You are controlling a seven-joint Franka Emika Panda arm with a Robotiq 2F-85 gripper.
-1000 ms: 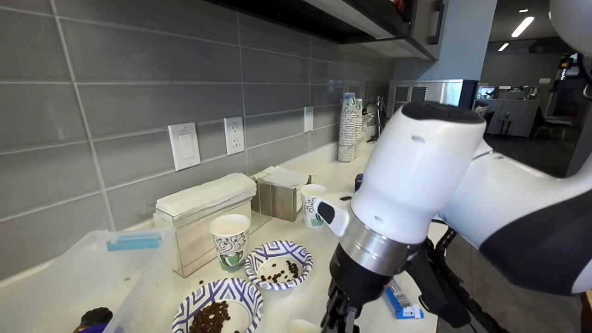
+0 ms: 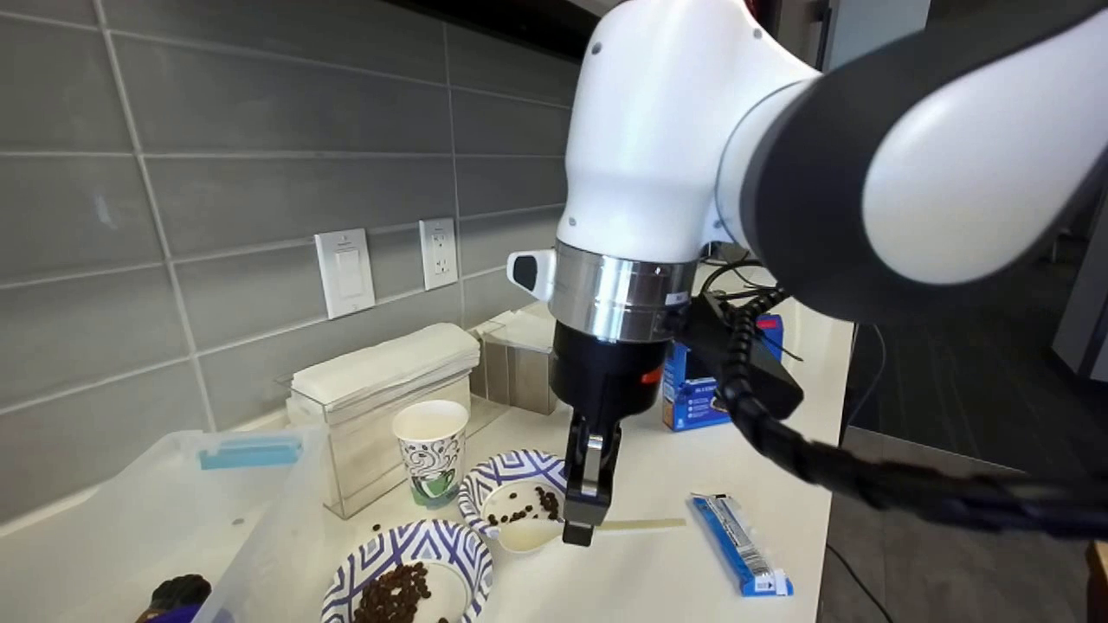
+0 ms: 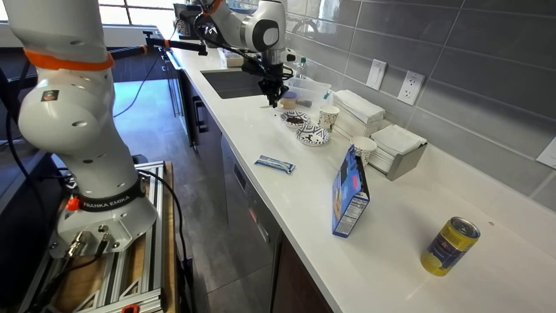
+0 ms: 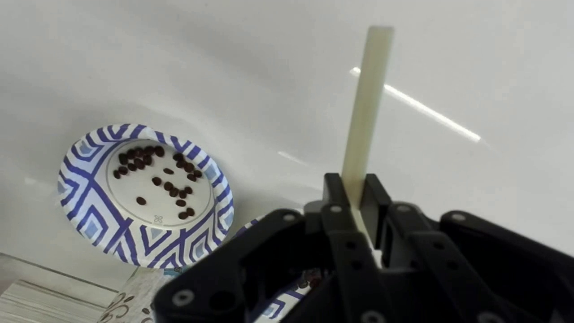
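Observation:
My gripper (image 2: 583, 519) points down, shut on the handle of a pale spoon (image 2: 644, 524). In the wrist view the flat spoon handle (image 4: 368, 102) sticks out past the fingers (image 4: 375, 196), while its scoop end is hidden behind them. The first exterior view shows the pale scoop left of the fingers, overlapping the front of a patterned paper bowl (image 2: 479, 488) with scattered coffee beans. Whether beans lie in the scoop cannot be told. A second patterned bowl (image 2: 479, 555), nearer that camera, holds a bean pile; my gripper partly covers it in the wrist view.
A patterned paper cup (image 2: 430, 452) and napkin holders stand by the wall, with a clear bin (image 2: 260, 529) at left. A blue wrapped bar (image 2: 742, 545) lies near the counter edge. A blue box (image 3: 350, 193) and yellow can (image 3: 450, 246) stand farther along.
In the first exterior view my gripper has gone up and left and turned more upright. The spoon came with it and now shows lengthwise in front of the bean-scattered bowl. Both bowls look unmoved.

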